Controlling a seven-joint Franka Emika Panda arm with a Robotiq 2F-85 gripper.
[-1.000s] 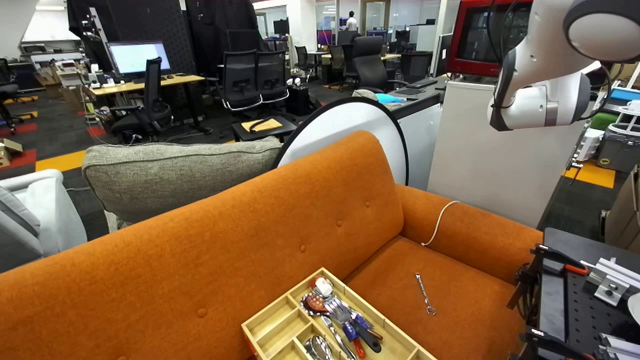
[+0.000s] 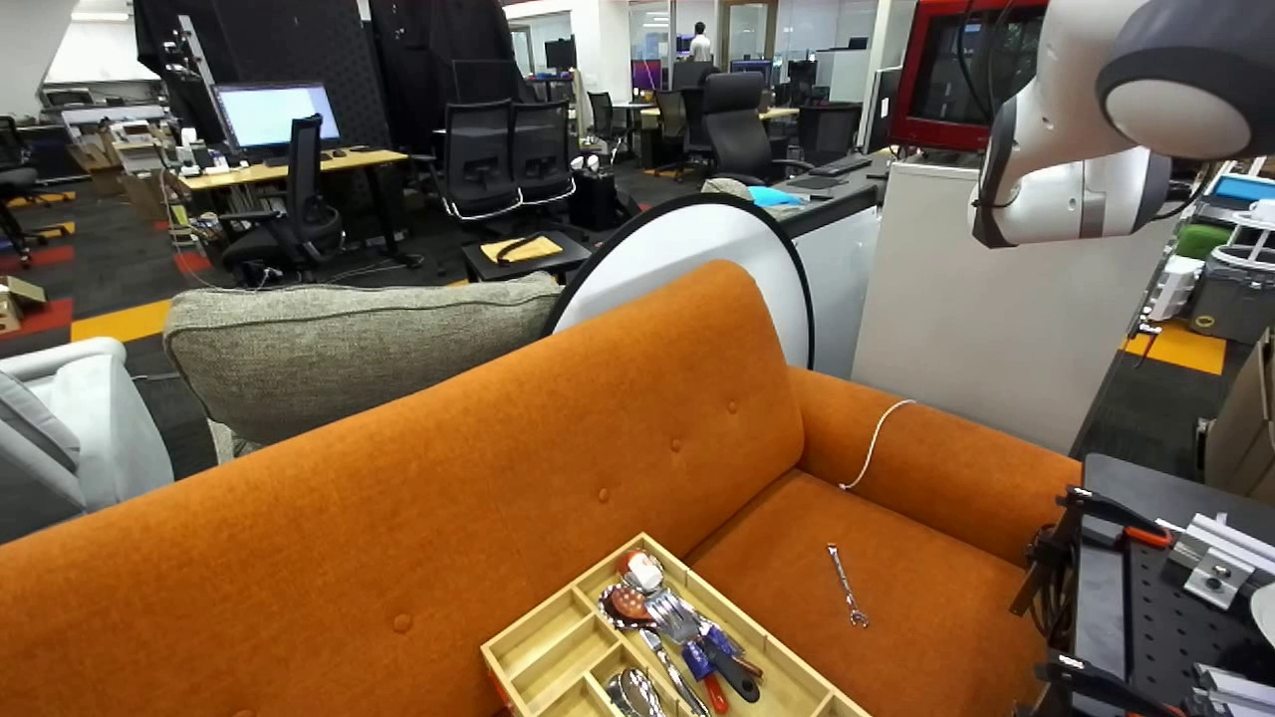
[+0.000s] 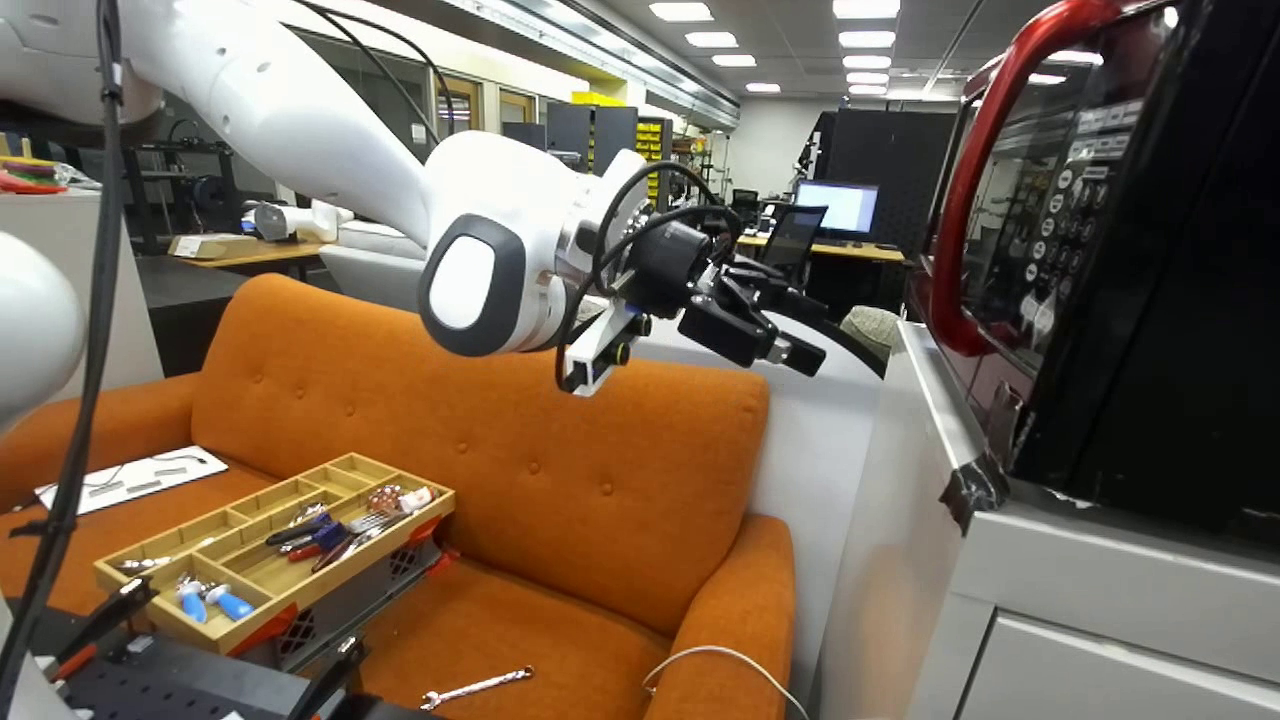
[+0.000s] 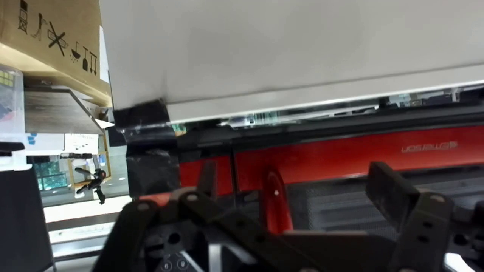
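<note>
A microwave with a red front frame (image 4: 317, 156) and black sides stands on a grey cabinet, its door seemingly shut. Its curved red handle (image 3: 960, 180) faces the arm in exterior view 2. My gripper (image 3: 794, 342) is open in the air to the left of that handle, clear of it. In the wrist view, the handle (image 4: 275, 199) appears in the gap between the spread fingers of my gripper, with nothing held. Exterior view 1 shows the microwave (image 2: 974, 78) at the top, partly behind the arm; the fingers are hidden there.
Below is an orange sofa (image 2: 669, 394) with a wooden tray (image 2: 544, 639) of utensils and a wrench (image 2: 846, 586) on it. The grey cabinet (image 3: 1080, 576) rises under the microwave, its corner patched with black tape (image 4: 152, 167).
In exterior view 1, the arm's wrist section has risen slightly while the large joint above it has shifted a little left and down. The sofa, tray and microwave look unmoved.
</note>
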